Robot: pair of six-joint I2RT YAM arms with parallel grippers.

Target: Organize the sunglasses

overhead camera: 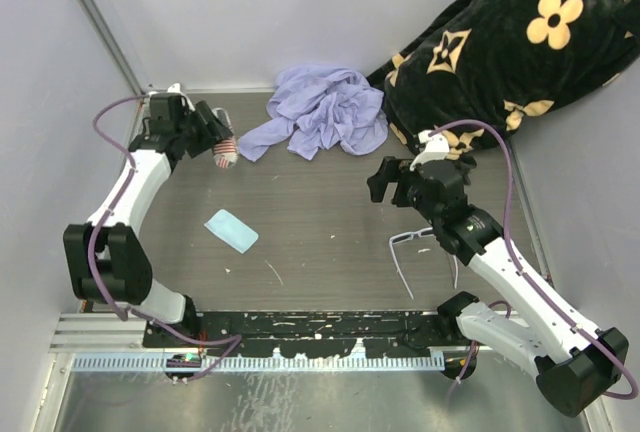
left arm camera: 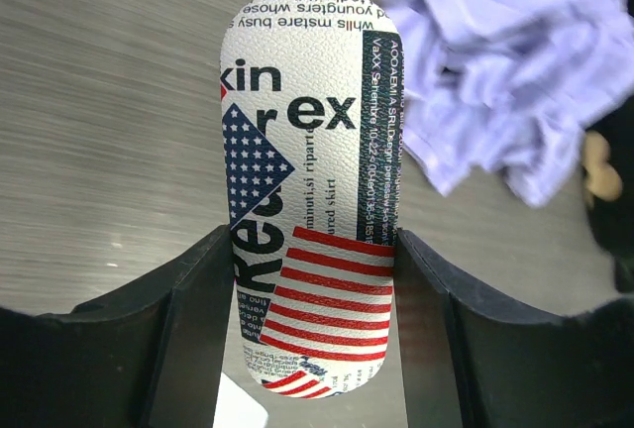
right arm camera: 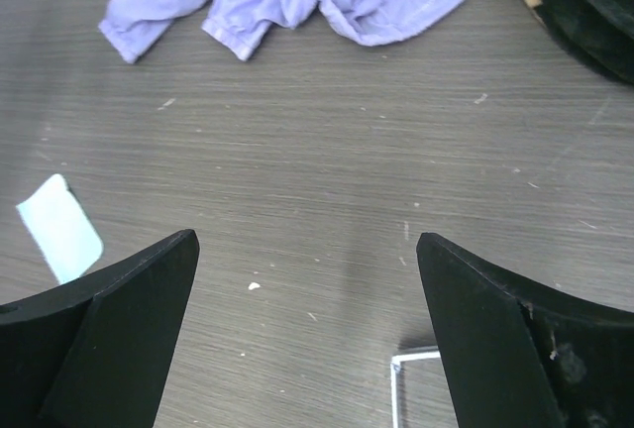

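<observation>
A printed oblong glasses case (left arm camera: 310,190) with US-flag patterns is held by my left gripper (overhead camera: 220,130), shut on it over the back left of the table. White-framed glasses (overhead camera: 408,236) lie at the front right, partly behind my right arm; a corner shows in the right wrist view. A pale blue cloth (overhead camera: 231,231) lies at the centre left. My right gripper (overhead camera: 390,177) hangs open above the table, left of the glasses' rear, with nothing between its fingers.
A lavender garment (overhead camera: 325,112) lies along the back wall. A black patterned blanket (overhead camera: 505,32) is piled at the back right. The table's middle (overhead camera: 310,222) is clear.
</observation>
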